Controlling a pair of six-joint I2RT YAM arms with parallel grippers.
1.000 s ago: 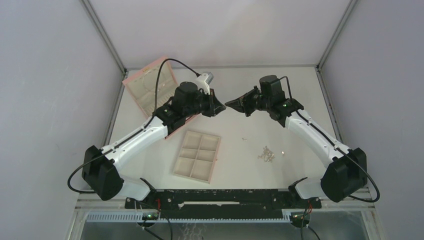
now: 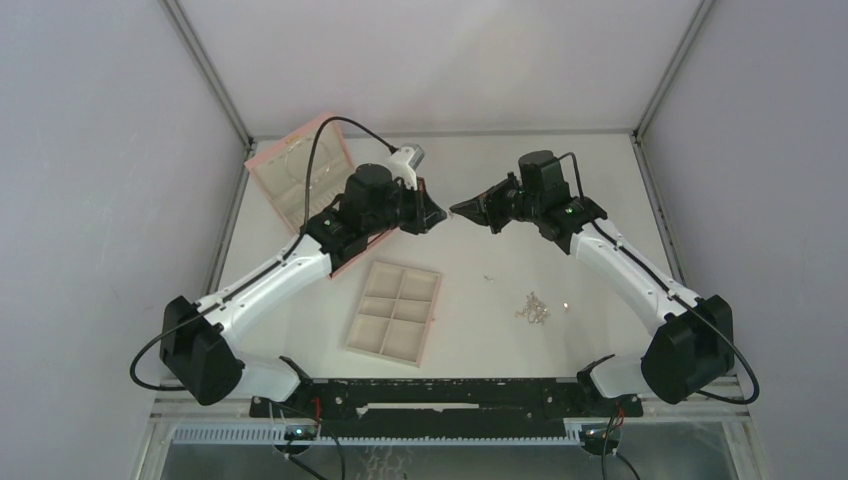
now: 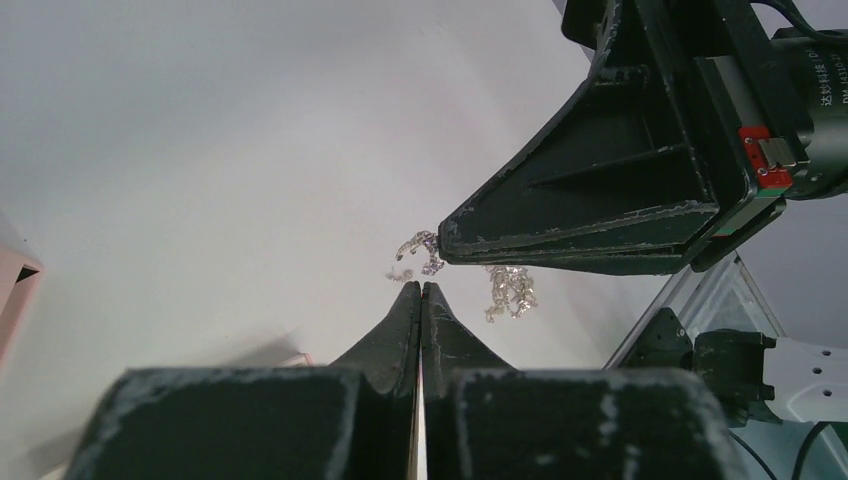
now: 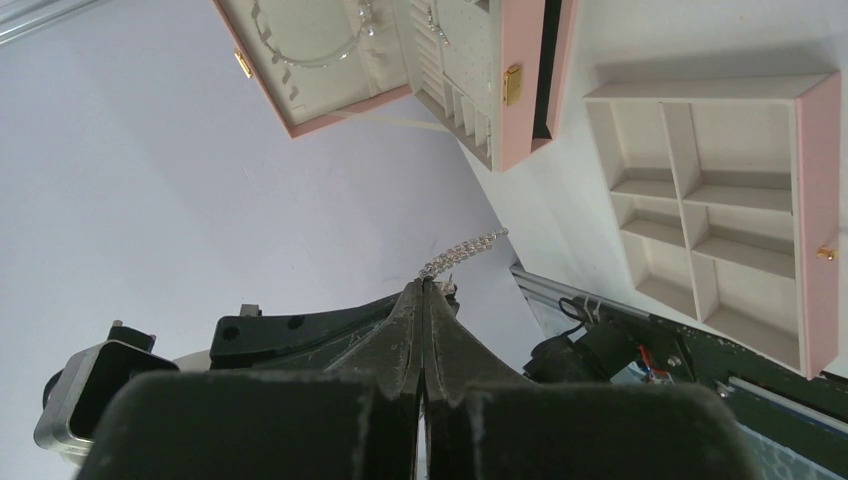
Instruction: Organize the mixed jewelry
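Note:
My left gripper (image 2: 443,215) and right gripper (image 2: 454,209) face each other tip to tip above the table, with a small gap between them. The right one is shut on a thin silvery chain, which sticks out past its fingertips; in the left wrist view this chain (image 3: 422,243) dangles beside the right gripper's tip. Nothing shows between the left gripper's shut fingers (image 3: 388,345). A pile of tangled jewelry (image 2: 535,308) lies right of centre on the table. The pink jewelry box (image 4: 517,75) stands open at the back left, partly hidden by the left arm.
A pink-edged divided tray (image 2: 394,312) with empty compartments sits in front of the box. A tiny piece (image 2: 488,278) and a small bright item (image 2: 566,306) lie apart from the pile. The back right of the table is clear.
My left gripper has drawn back very slightly to the left, leaving a slightly wider gap between the tips. The right arm and the table items look unmoved.

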